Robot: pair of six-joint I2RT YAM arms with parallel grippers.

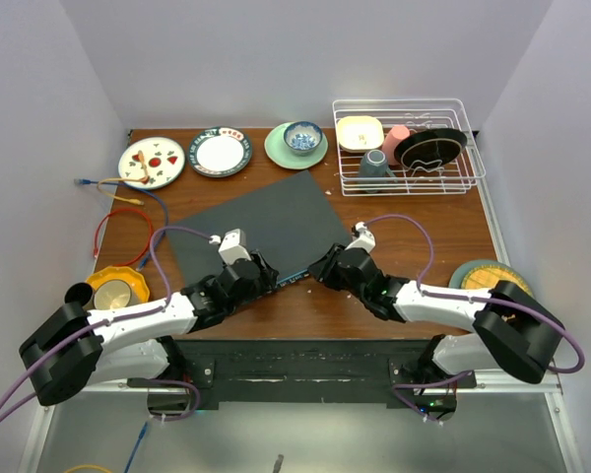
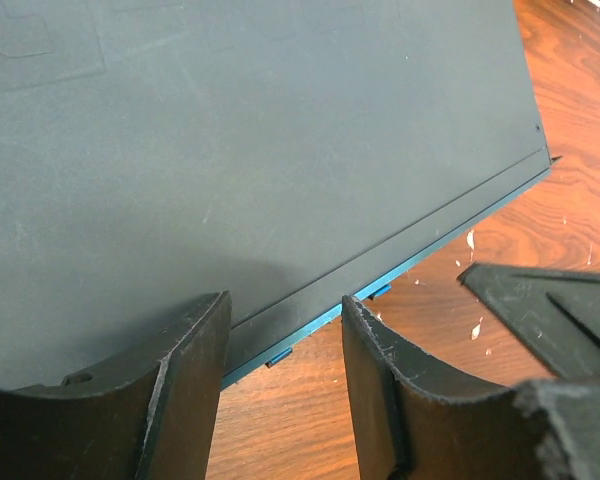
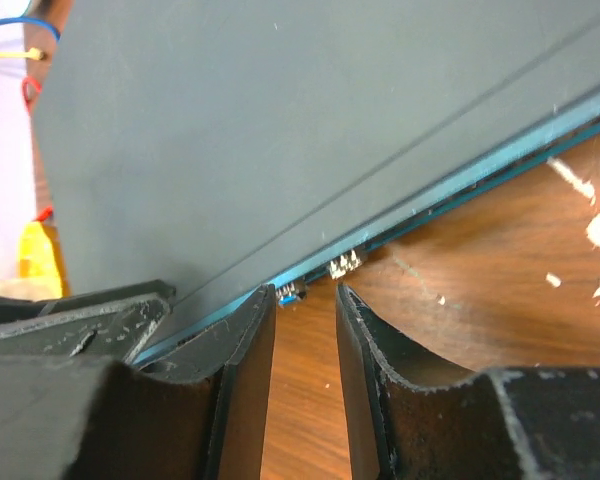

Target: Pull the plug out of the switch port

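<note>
The dark grey switch (image 1: 264, 219) lies askew on the table, its blue-edged front strip (image 2: 440, 236) toward the robot. In the right wrist view a pale plug-like piece (image 3: 345, 264) and a smaller blue-marked piece (image 3: 291, 292) sit along that edge. My left gripper is low over the front edge at the switch's left part, its fingers apart with nothing clearly between them. My right gripper stands open just before the edge, near those two pieces, with nothing held. Whether either piece is seated in a port is hard to tell.
Plates (image 1: 220, 151), a bowl (image 1: 302, 136) and a wire dish rack (image 1: 448, 186) stand along the back. Coiled cables (image 1: 99, 238) and yellow dishes (image 1: 138, 284) lie at the left; a yellow round item (image 1: 490, 278) is at the right. Bare wood is clear right of the switch.
</note>
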